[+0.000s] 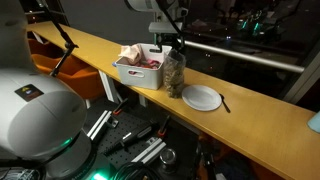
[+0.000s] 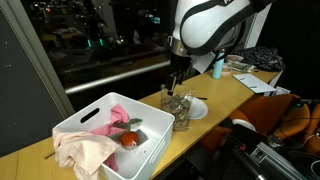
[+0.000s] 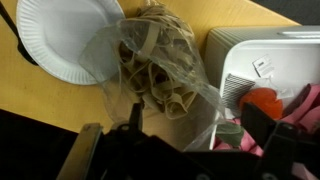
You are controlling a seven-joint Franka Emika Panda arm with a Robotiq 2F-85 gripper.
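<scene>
A clear plastic bag [image 1: 175,75] of brown strips stands upright on the table, beside the white bin [image 1: 139,79]. Seen from the wrist, its mouth opens toward me and the brown strips [image 3: 165,75] lie inside. My gripper is open, its fingers wide apart, with nothing held. It hangs above the bag and bin, as exterior view 1 shows. In the bin are a reddish-orange round thing [image 2: 128,139], pink cloth [image 2: 108,128] and a pale peach cloth [image 2: 85,153] draped over the rim.
A white plate [image 1: 201,98] lies on the table beside the bag, with a dark slim utensil [image 1: 225,104] next to it. The table [image 1: 260,125] is clear just beyond them, with a white sheet and a dark heap farther along. A light-blue cup-like thing [image 1: 314,122] stands at the far end.
</scene>
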